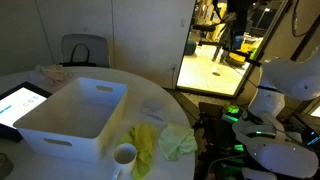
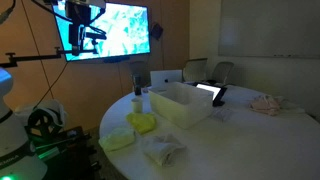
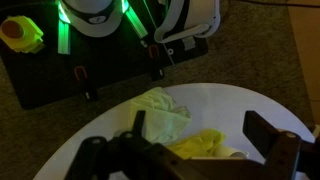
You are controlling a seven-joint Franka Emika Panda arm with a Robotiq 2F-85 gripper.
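Note:
My gripper hangs high above the table's edge, its dark fingers [image 3: 260, 135] wide apart with nothing between them. Exterior view 2 has the gripper [image 2: 75, 42] at upper left, well clear of the tabletop. A pale green cloth [image 1: 177, 141] lies near the table edge closest to the arm, and a crumpled yellow cloth [image 1: 143, 146] is beside it. Both the green cloth [image 3: 160, 116] and the yellow cloth [image 3: 200, 143] appear below the fingers in the wrist view. A white mug [image 1: 124, 157] stands between the yellow cloth and a large white box [image 1: 65, 142].
Crumpled clear plastic [image 2: 163, 149] lies on the white table [image 2: 240, 150]. A pinkish cloth [image 2: 266, 104] rests farther off, and a lit screen [image 1: 18, 105] stands beside the box. Much of the table beyond the plastic is bare.

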